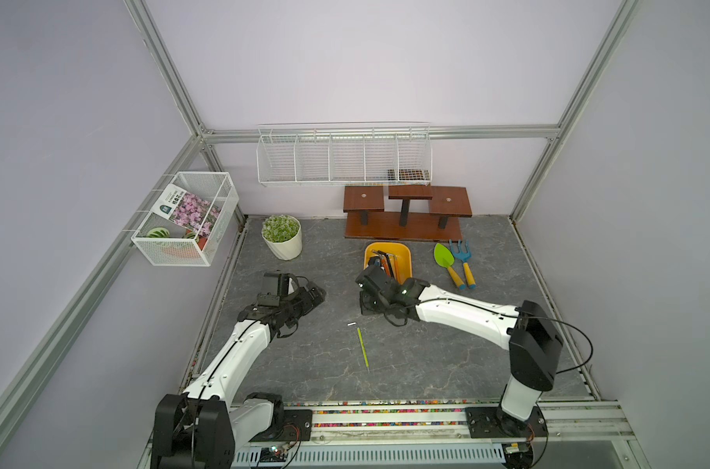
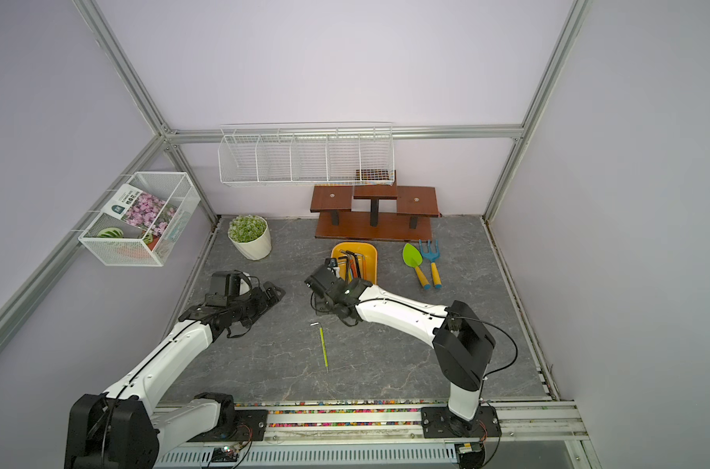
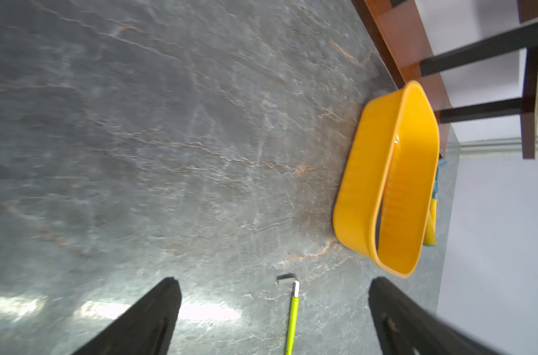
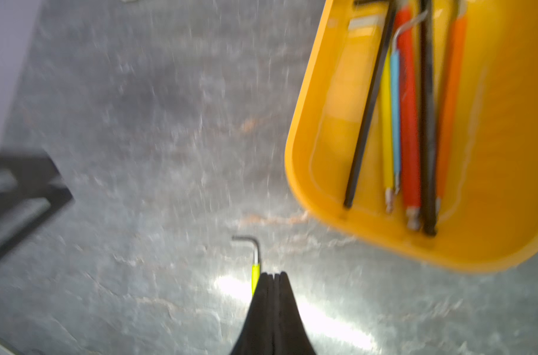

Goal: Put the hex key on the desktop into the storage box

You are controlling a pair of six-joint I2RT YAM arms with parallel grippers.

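On the grey desktop the lime-green hex key (image 1: 362, 346) lies flat, its bent metal end pointing away from the front edge. In the right wrist view my right gripper is shut with its tips together and nothing between them; the hex key (image 4: 255, 273) shows just beyond and left of the tips, partly covered by them. The yellow storage box (image 4: 301, 118), with several hex keys inside, is to the right there; my right arm partly hides it from above. My left gripper stands open and empty, with key and box (image 3: 363, 177) in its view.
Behind the box stands a brown wooden shelf (image 1: 401, 226). A green trowel (image 1: 444, 255) and a blue fork (image 1: 465, 269) lie to its right. A potted plant (image 1: 283, 237) is at the back left. The desktop's front right is clear.
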